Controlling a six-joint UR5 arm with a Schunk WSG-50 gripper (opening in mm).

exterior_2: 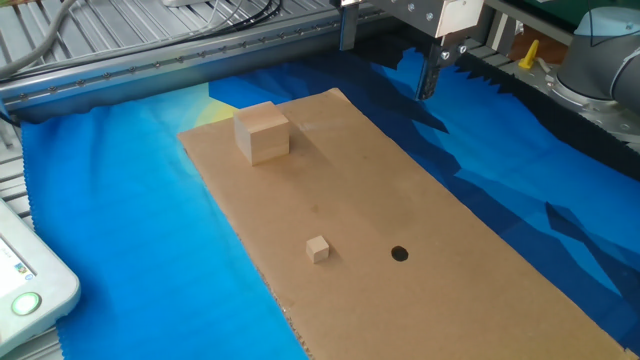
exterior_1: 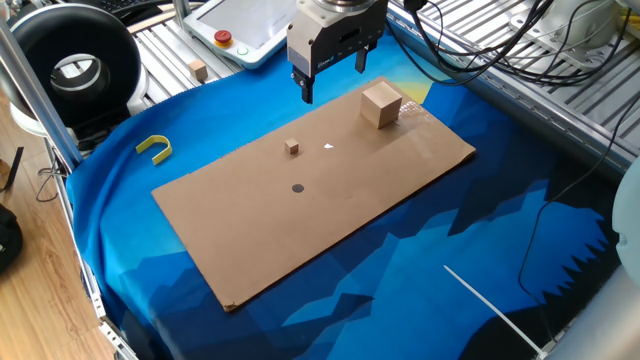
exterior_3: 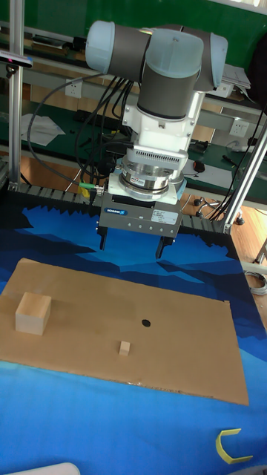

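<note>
A large wooden cube (exterior_1: 381, 105) sits near one end of the brown cardboard sheet (exterior_1: 240, 220). Toward the middle lies a small wooden cube (exterior_1: 291, 146), also seen as the small cube (exterior_2: 318, 249) in the second view. Beside it the cardboard bears a black round spot (exterior_2: 400, 254). My gripper (exterior_3: 131, 247) hangs above the table, apart from both cubes. Its two dark fingers (exterior_3: 101, 238) are spread wide with nothing between them, so it is open. In the second view only the lower part of the gripper (exterior_2: 388, 62) shows, at the top edge.
A yellow curved strip (exterior_1: 155, 150) lies on the blue cloth (exterior_1: 120, 210) off the cardboard. Another wooden block (exterior_1: 198, 70) and a teach pendant (exterior_1: 240, 30) rest on the slatted surface beyond. Much of the cardboard is bare.
</note>
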